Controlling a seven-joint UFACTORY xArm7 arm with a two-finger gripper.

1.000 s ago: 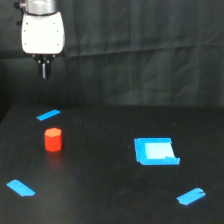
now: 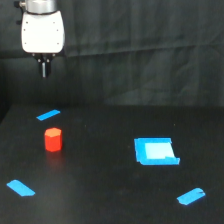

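A small red block (image 2: 53,139) stands on the left side of the black table. To its right lies a white square edged with blue tape (image 2: 157,151). My gripper (image 2: 44,71) hangs high above the table at the upper left, over and behind the block and well clear of it. Its dark fingers are small and hard to make out against the black backdrop, so how they stand does not show.
Strips of blue tape lie on the table at the back left (image 2: 48,115), front left (image 2: 20,188) and front right (image 2: 191,196). A black curtain (image 2: 140,55) closes off the back. Bare table surrounds the block and the square.
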